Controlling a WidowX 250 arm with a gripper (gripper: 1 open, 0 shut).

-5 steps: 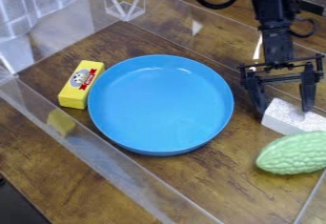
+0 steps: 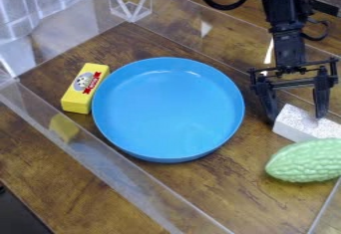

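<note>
My black gripper is low at the right side of the camera view, its fingers apart and down at a white speckled block. Whether the fingers touch the block or straddle it is unclear. A pale green bumpy oblong object lies just in front of the block. A blue round plate fills the middle, and a yellow box with a printed face lies to its left.
Transparent walls border the wooden surface. Bare wood lies in front of the plate and behind it. A pale curtain or cloth stands at the back left.
</note>
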